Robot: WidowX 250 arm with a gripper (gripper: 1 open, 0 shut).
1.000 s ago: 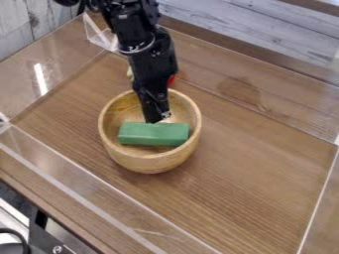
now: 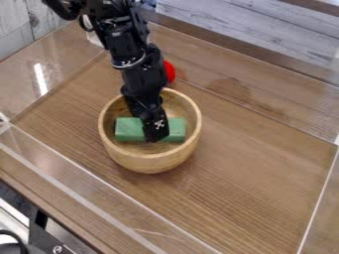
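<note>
A wooden bowl (image 2: 149, 159) sits on the wooden table, holding a green block (image 2: 130, 130) that lies crosswise inside it. My black gripper (image 2: 151, 129) reaches down from the top into the bowl, its lower end over the middle of the block and hiding part of it. The fingertips are dark and hard to separate, so whether they touch the block is unclear.
A red object (image 2: 169, 71) lies behind the bowl, partly hidden by the arm. The table (image 2: 252, 169) is clear to the right and at the front left.
My gripper has moved down into the bowl and over the green block, now covering its middle.
</note>
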